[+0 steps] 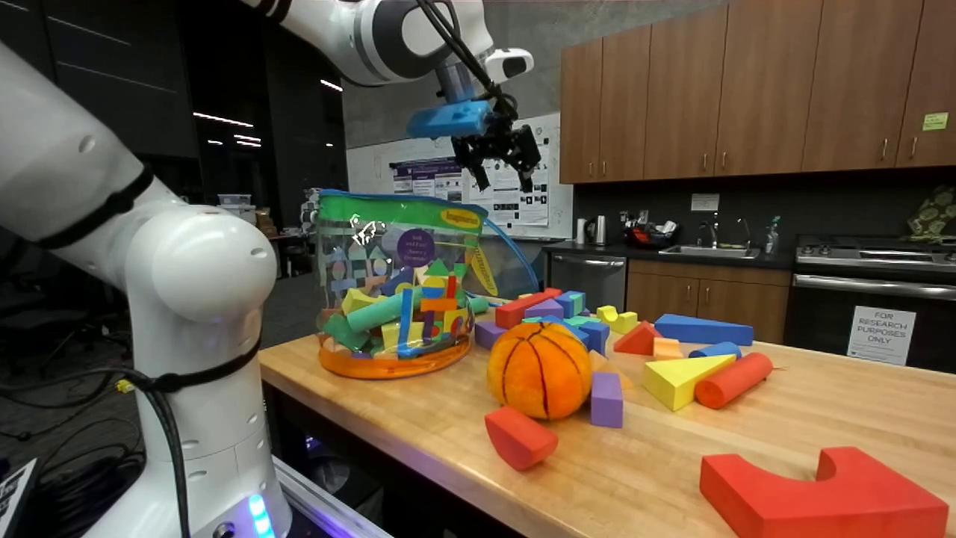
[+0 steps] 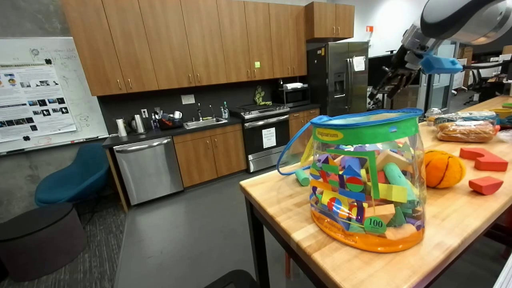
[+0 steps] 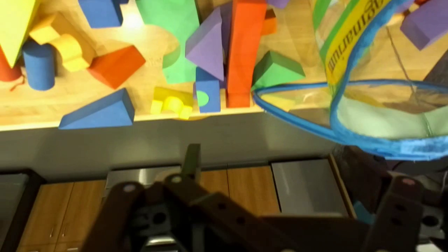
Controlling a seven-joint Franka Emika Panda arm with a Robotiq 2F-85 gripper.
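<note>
High above the table, my gripper stands open with nothing between its fingers, a little right of the clear zip bag's rim in exterior view 1. The clear bag, with green top band and orange base, holds many coloured blocks; its blue-edged lid hangs open. Loose foam blocks lie beyond and beside it, among them a long red block, a green arch block, a blue wedge and a yellow block. In exterior view 2 the gripper hangs over the bag's far side.
An orange plush basketball sits near the bag, with a purple block against its side. A red half-round block and a big red arch lie toward the front. Packaged bread rests at the table's far end.
</note>
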